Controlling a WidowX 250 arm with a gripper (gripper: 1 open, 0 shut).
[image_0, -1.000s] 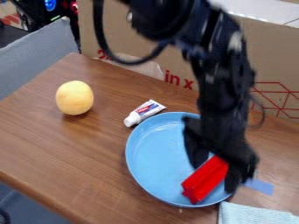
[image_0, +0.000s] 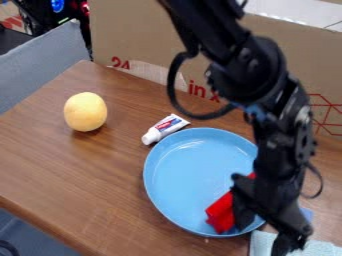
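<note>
My black gripper (image_0: 267, 214) is low over the right side of the blue plate (image_0: 187, 180), standing open around or just in front of a red object (image_0: 219, 212). The arm and gripper hide much of that object, so I cannot tell if the fingers touch it. A white toothpaste tube (image_0: 166, 127) lies just beyond the plate's back-left edge, and a round yellow object (image_0: 86, 112) sits on the wooden table at the left.
A cardboard box (image_0: 140, 45) stands along the back. A light cloth (image_0: 315, 249) lies at the front right, partly under the arm. The table's front-left (image_0: 74, 180) is clear.
The gripper has moved downward onto the right part of the plate over the last second, and the red object is now more hidden behind it.
</note>
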